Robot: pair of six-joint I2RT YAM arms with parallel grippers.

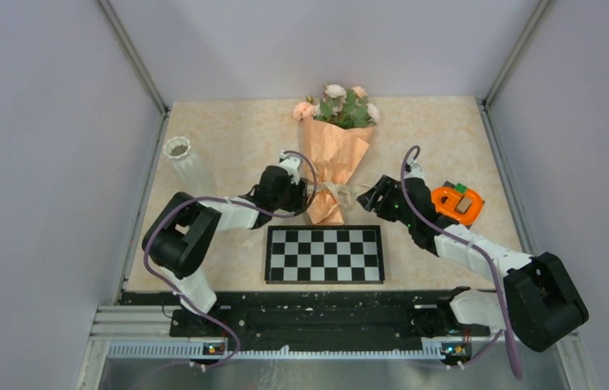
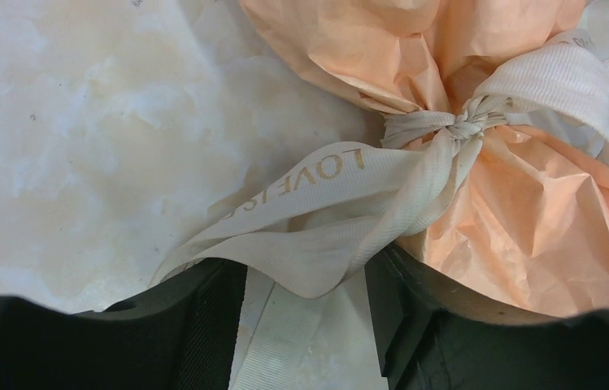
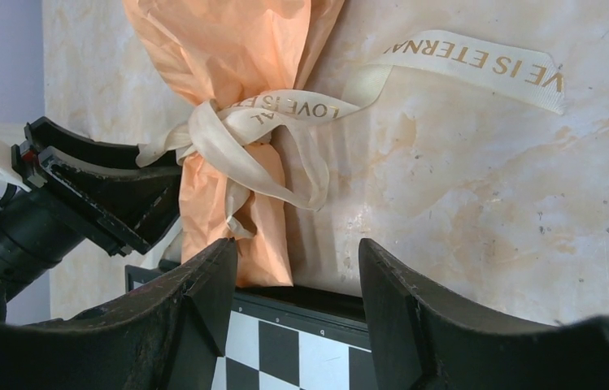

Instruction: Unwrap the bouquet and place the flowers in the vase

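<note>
The bouquet's pink and white flowers (image 1: pixel 338 107) lie at the back of the table, their stems inside peach wrapping paper (image 1: pixel 337 154). A cream ribbon (image 2: pixel 467 122) is knotted round the paper's narrow end. My left gripper is open beside that end, with a loop of ribbon lying over and between its fingers, not clamped. To the right of the bouquet, my right gripper stands part open and empty; a loose ribbon tail (image 3: pixel 480 65) lies ahead of it. At the back left stands the white vase (image 1: pixel 189 166), clear of both arms.
Directly in front of the wrapping's lower end is a black-framed checkered board (image 1: pixel 325 281). An orange tray (image 1: pixel 441 195) holding small items sits at the right, beyond my right arm. Bare table (image 1: pixel 240 134) separates the vase from the bouquet.
</note>
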